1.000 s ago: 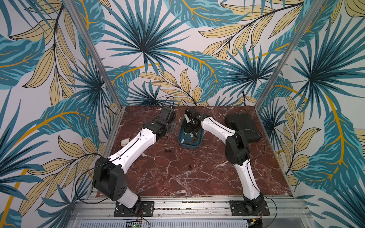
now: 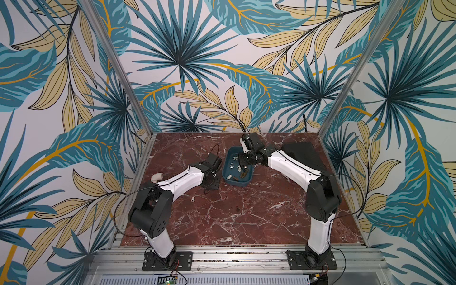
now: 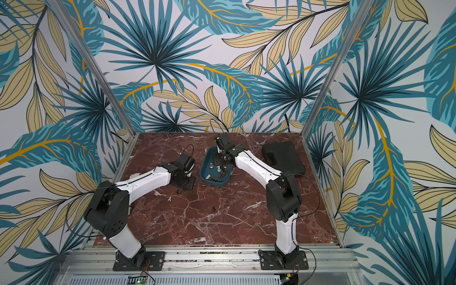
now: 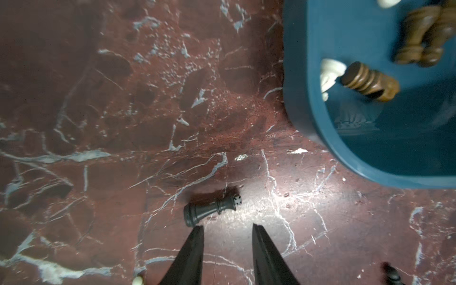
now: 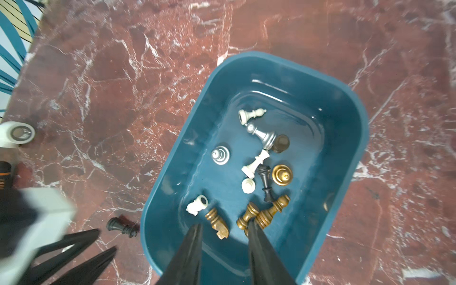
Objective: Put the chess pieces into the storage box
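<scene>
The blue storage box (image 5: 161, 190) holds several white, silver, black, gold and brown chess pieces lying about its floor; one is a white piece (image 5: 197, 205). Over the box, my right gripper is open with nothing between its fingers. A black chess piece (image 4: 212, 209) lies on its side on the table left of the box. Just short of this piece in the left wrist view, my left gripper points down, open and empty. Farther toward the front lie a dark piece (image 2: 237, 208) and a small white piece (image 2: 192, 200).
A white object (image 2: 156, 177) lies near the table's left edge. At the back right sits a black case (image 2: 301, 154). The front of the marble table (image 2: 256, 223) is mostly bare. Both forearms are close together on either side of the box.
My left gripper has come forward from the back, toward the front of the table. The right arm has shifted right and swung outward, its gripper still over the box's back part.
</scene>
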